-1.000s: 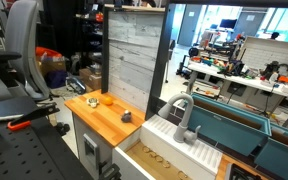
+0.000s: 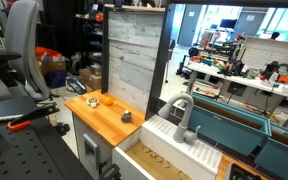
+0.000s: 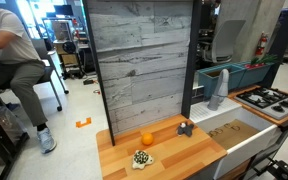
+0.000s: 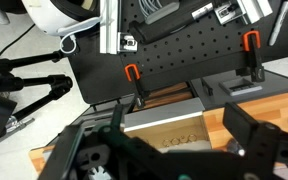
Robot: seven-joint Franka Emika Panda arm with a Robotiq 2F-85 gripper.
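Observation:
My gripper is open in the wrist view, its two black fingers standing wide apart. Nothing shows between them but a black perforated plate and an open drawer below. On the wooden counter lie a round orange object [image 3: 147, 139], a pale speckled item [image 3: 142, 159] and a small grey object [image 3: 185, 129]. A drawer [image 2: 154, 165] with a light wooden bottom stands open beside the counter and holds several small ring-shaped objects. The gripper cannot be made out in either exterior view.
A grey tap [image 2: 189, 113] rises behind the drawer. Black stove grates [image 3: 269, 98] lie to its right. A tall wooden panel [image 3: 154, 55] backs the counter. Cables and a clamp crowd the black plate [image 4: 189, 50]. A seated person [image 3: 19, 60] is at far left.

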